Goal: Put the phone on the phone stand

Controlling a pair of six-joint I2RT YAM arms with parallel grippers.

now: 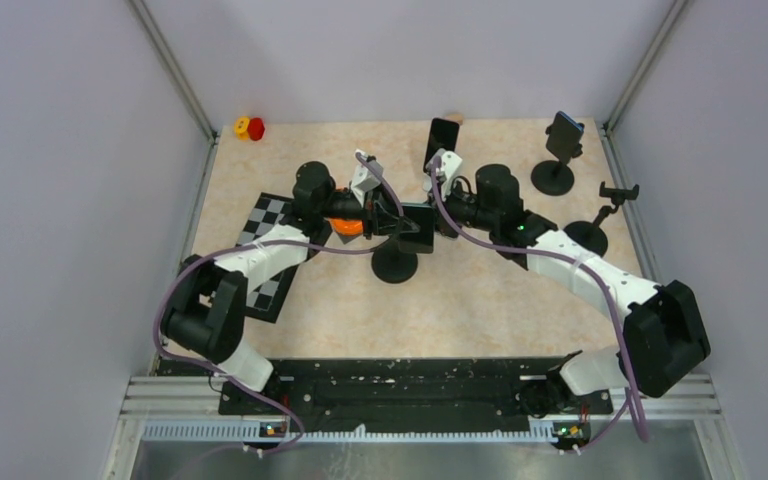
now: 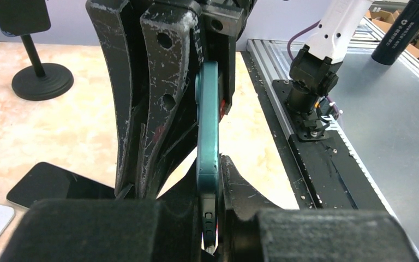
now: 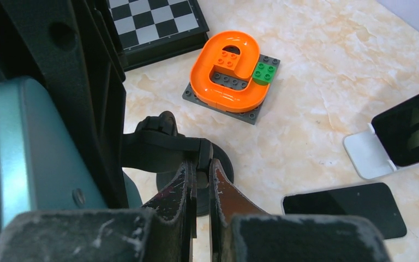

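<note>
An upright teal phone [image 2: 207,136] is clamped in my left gripper [image 1: 400,225]; the left wrist view shows it edge-on between the fingers, in front of my right gripper's black body. The top view shows the phone [image 1: 418,240] above a round black stand base [image 1: 393,265] at the table's middle. My right gripper is shut on the stand's black holder [image 3: 161,150], just beside the phone, which shows large at left in the right wrist view.
A lying phone [image 3: 343,210] and a phone on a white stand [image 3: 368,155] are behind. An orange track [image 3: 202,76] and checkerboard [image 1: 265,300] are left; other black stands [image 1: 552,180] are right. The front middle is clear.
</note>
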